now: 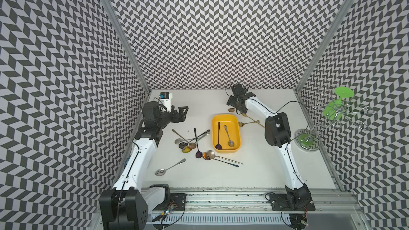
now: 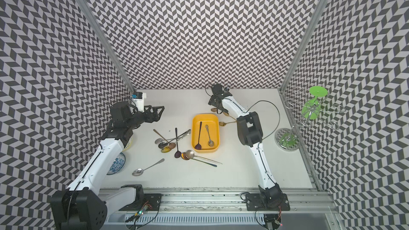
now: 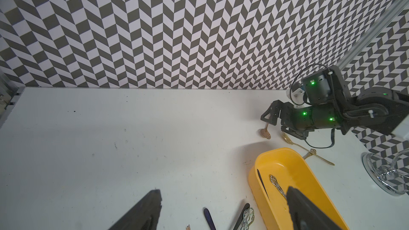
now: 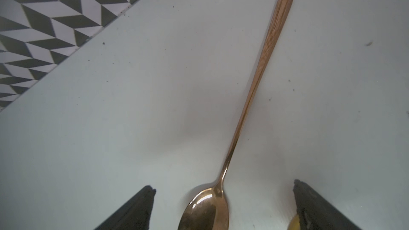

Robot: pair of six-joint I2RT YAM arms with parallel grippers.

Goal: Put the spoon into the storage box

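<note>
The yellow storage box [image 1: 214,132] stands mid-table, holding a dark spoon [image 1: 219,135] and an ornate silver spoon [image 1: 228,135]. Behind it, a copper spoon [image 4: 238,132] lies flat on the table, its bowl toward the bottom of the right wrist view. Over that spoon hovers my right gripper, open, the spoon's neck appearing between the fingertips without contact. In the top left view the right arm hides most of the spoon except its bowl [image 1: 231,109]. My left gripper is open and empty, up at the left side of the table.
Gold spoons [image 3: 313,153] lie right of the box. Several mixed spoons [image 1: 187,144] are heaped to its left, with more in front. A lone silver spoon [image 1: 160,172] lies front left. A wire rack with green discs [image 1: 333,109] stands right. The back-left table is bare.
</note>
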